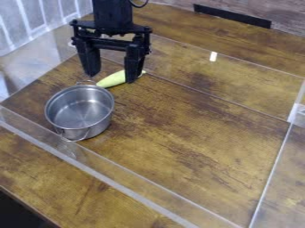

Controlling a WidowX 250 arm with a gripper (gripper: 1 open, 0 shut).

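Observation:
My black gripper (111,61) hangs at the top left, over a pale green elongated object (117,79) lying on the wooden surface. A steel pot (78,116) sits just in front of it, lower left. The gripper's fingers are open.
Clear walls border the wooden table (202,151) at the left, front and right. The middle and right of the surface are free. A small white mark (213,56) shows toward the back.

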